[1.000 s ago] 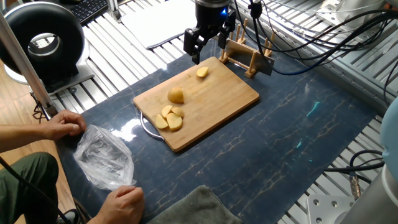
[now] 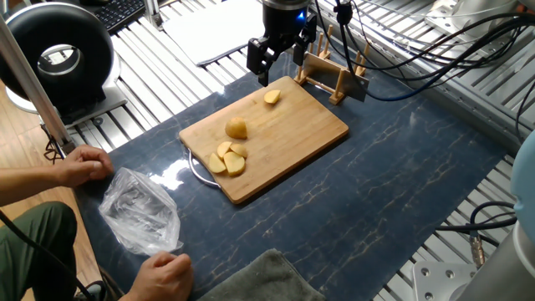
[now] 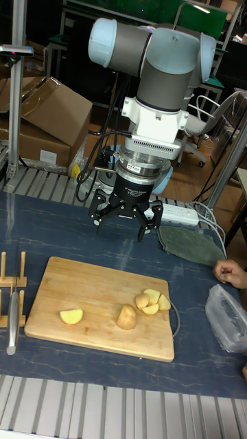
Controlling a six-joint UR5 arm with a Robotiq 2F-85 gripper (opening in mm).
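Observation:
A wooden cutting board [image 2: 297, 142] lies flat on the dark marbled mat. On it rests a larger potato piece [image 2: 236, 128], cut side down, beside a small cluster of potato chunks [image 2: 234, 162] near the handle end. One potato slice [image 2: 272, 97] sits apart toward the knife rack; in the other exterior view this slice [image 3: 71, 316] shows its pale cut face. My gripper [image 3: 120, 230] hangs above the mat by the board's edge, its fingers spread with nothing visible between them. From exterior view 1, the gripper [image 2: 281, 72] appears over the board's far corner.
A wooden rack [image 2: 337, 87] holding a knife [image 3: 13, 322] stands beside the board. A person's hands [image 2: 86, 165] rest on either side of a clear plastic bag [image 2: 140, 212]. A grey cloth [image 2: 261, 280] lies at the mat's edge. The mat right of the board is bare.
Small teal glints on the mat's right side have faded away. The arm, board and potato pieces have not moved.

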